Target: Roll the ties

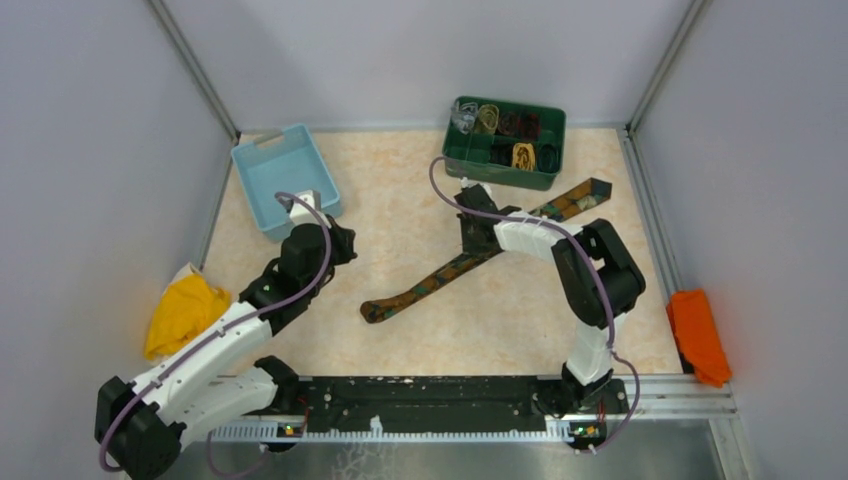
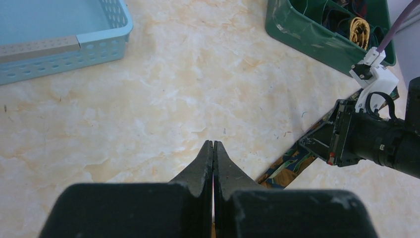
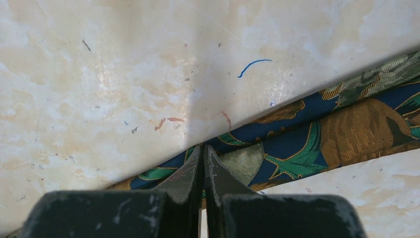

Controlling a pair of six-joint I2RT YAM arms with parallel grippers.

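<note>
A brown, navy and green patterned tie [image 1: 425,288] lies diagonally across the table. Its front-left end [image 1: 372,311] looks rounded, while the wide end [image 1: 590,192] reaches toward the back right. Over the tie's middle, my right gripper is shut; its fingertips cover part of the cloth [image 3: 297,144], and whether they touch it I cannot tell. Near the blue basket, well apart from the tie, my left gripper is shut with nothing showing between its fingers. The right arm hides a stretch of the tie from above.
A light blue basket [image 1: 325,180] stands at the back left. At the back, a green divided box [image 1: 500,175] holds several coiled bands. Yellow cloth [image 1: 185,315] lies left and orange cloth [image 1: 700,335] right. The table between the basket and the tie is clear.
</note>
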